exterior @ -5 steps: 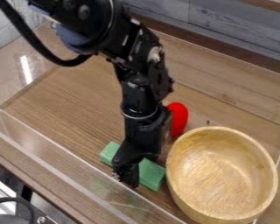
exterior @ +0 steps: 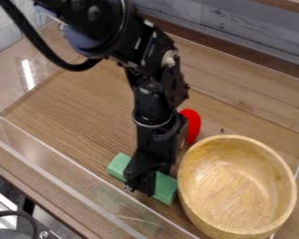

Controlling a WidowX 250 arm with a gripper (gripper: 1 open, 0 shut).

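My black arm reaches down from the top left to the gripper [exterior: 142,175], which sits low over a green block [exterior: 163,191] near the front edge of the wooden surface. The fingertips are on the block, which shows on both sides of them; the gripper looks shut on it, though the dark fingers hide the contact. A red object [exterior: 191,124] lies behind the gripper on the right, partly hidden by it.
A large pale wooden bowl [exterior: 238,185] stands just right of the green block. The wooden surface [exterior: 67,112] is bare to the left and at the back. A clear panel runs along the front left edge.
The gripper and green block have shifted very slightly over the last second; otherwise the scene looks the same.
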